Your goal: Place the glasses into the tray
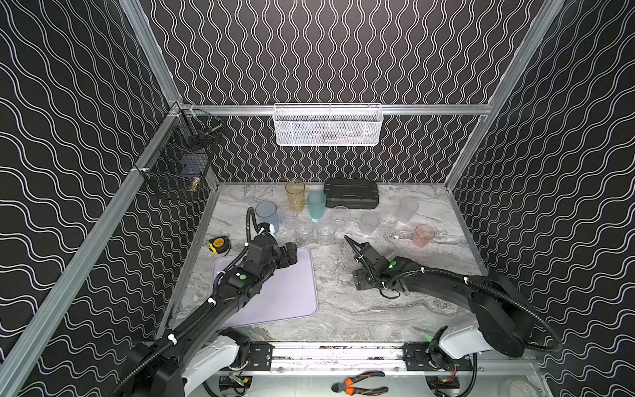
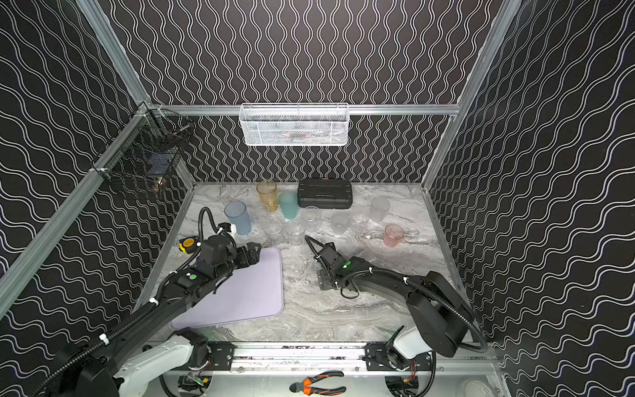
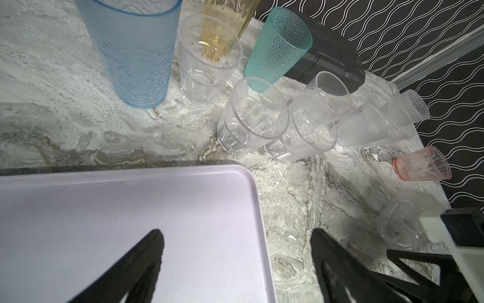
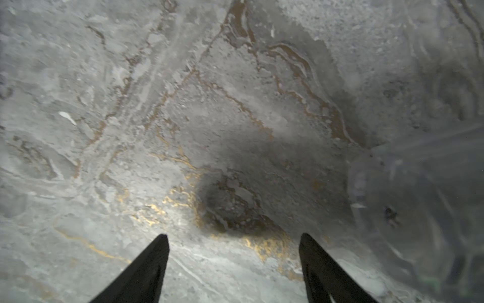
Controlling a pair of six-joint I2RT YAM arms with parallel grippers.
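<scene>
The lilac tray (image 1: 301,291) lies empty on the table's front left. My left gripper is open above the tray's right edge, with nothing between its fingers. Behind the tray stand a tall blue glass (image 3: 133,55), an amber glass (image 3: 227,20), a teal glass (image 3: 279,45) and several clear glasses, the nearest clear glass (image 3: 252,121) just past the tray's corner. A pink glass (image 1: 423,235) sits far right. Low over the bare table, my right gripper is open and empty. One clear glass (image 4: 418,207) is beside its right finger, not between the fingers.
A black case (image 1: 351,193) rests against the back wall, behind the glasses. Left of the tray is a tape measure (image 1: 219,245). A white wire basket (image 1: 328,125) hangs on the back wall. Bare marble lies between the tray and the right arm.
</scene>
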